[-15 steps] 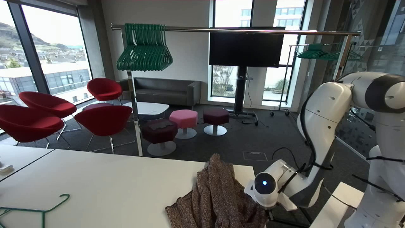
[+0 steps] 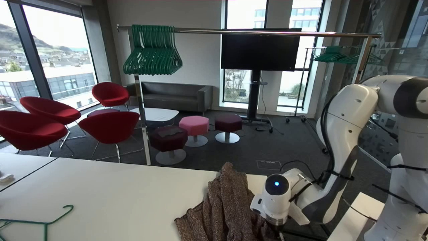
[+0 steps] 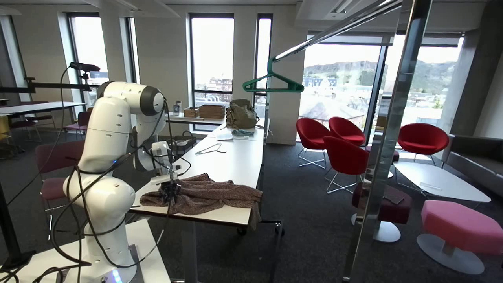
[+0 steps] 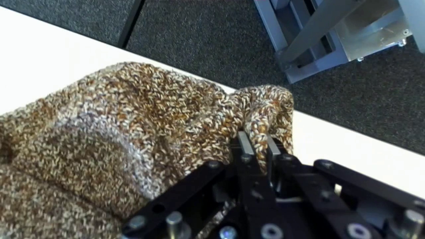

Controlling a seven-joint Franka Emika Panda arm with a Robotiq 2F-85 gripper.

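A brown knitted garment [image 2: 226, 205] lies bunched and folded at the table's near end. In the second exterior view the garment [image 3: 214, 193] stretches across the table's width, one end hanging over the right edge. My gripper is low over the table, shut on a fold of the knit; the cloth [image 4: 261, 119] rises between and beyond its two narrow fingertips. A green hanger [image 2: 46, 221] lies on the table at the left. The first exterior view hides the fingers behind the wrist and cloth.
The white table [image 2: 120, 188] is bare between hanger and garment. A metal rail [image 2: 248, 31] with several green hangers [image 2: 154, 52] stands behind the table. At the table's far end sit a backpack [image 3: 241, 113] and wooden boxes [image 3: 212, 111].
The arm's wrist has shifted slightly left, over the garment's edge. The garment's visible part looks unchanged, and the hanger has stayed put.
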